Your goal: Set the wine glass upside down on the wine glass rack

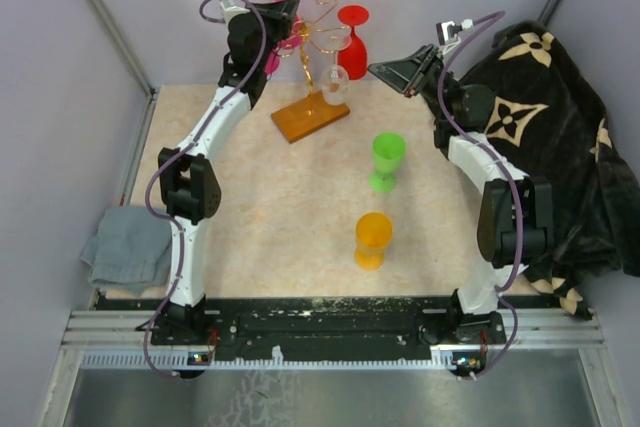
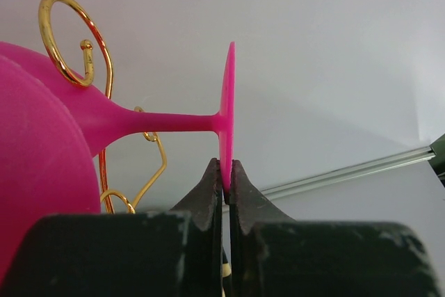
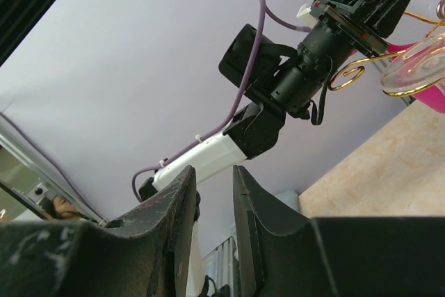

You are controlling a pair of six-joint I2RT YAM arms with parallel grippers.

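Observation:
A gold wine glass rack (image 1: pixel 308 119) on a wooden base stands at the back, holding pink, red (image 1: pixel 353 52) and clear (image 1: pixel 334 85) glasses upside down. In the left wrist view, a pink glass (image 2: pixel 174 122) lies beside a gold hook, and the rim of its foot is between the fingertips of my left gripper, which is shut on it. My right gripper (image 1: pixel 390 75) is open, right of the rack, with nothing between its fingers.
A green glass (image 1: pixel 388 153) and an orange glass (image 1: pixel 372 239) stand upright on the table. A blue-grey cloth (image 1: pixel 128 247) lies at the left, a dark patterned blanket (image 1: pixel 580 167) at the right. The table's left middle is clear.

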